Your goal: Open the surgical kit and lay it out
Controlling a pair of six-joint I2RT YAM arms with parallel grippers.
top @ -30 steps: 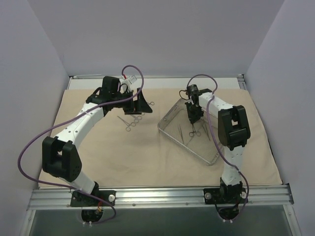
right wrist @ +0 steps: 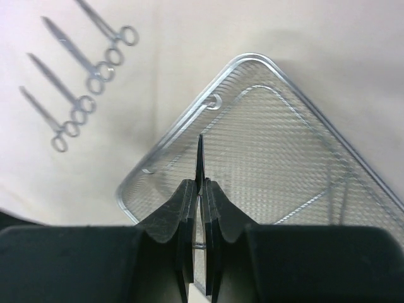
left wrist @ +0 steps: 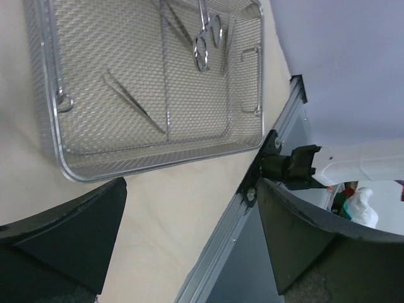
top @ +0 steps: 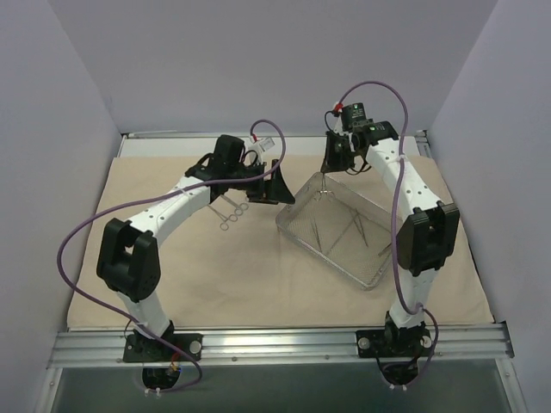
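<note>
A wire-mesh tray (top: 297, 245) lies angled on the cloth, right of the middle. My right gripper (top: 325, 172) is over its far end, shut on a ring-handled instrument (top: 324, 191) whose finger rings (left wrist: 201, 55) hang downward. In the right wrist view the dark tip (right wrist: 200, 158) sticks out from between the closed fingers. Just left of the tray, my left gripper (top: 277, 189) is open, with a wide empty gap in the left wrist view. Thin tweezer-like instruments (left wrist: 131, 100) remain on the tray floor.
Several ring-handled instruments (right wrist: 72, 110) lie in a row on the cloth left of the tray, partly covered by the left arm in the top view. The cloth (top: 207, 284) in front is bare. Both grippers are fairly close together.
My right gripper has moved back and left, raising the ring-handled instrument from the tray's middle to its far end. The left gripper has moved right, toward the tray.
</note>
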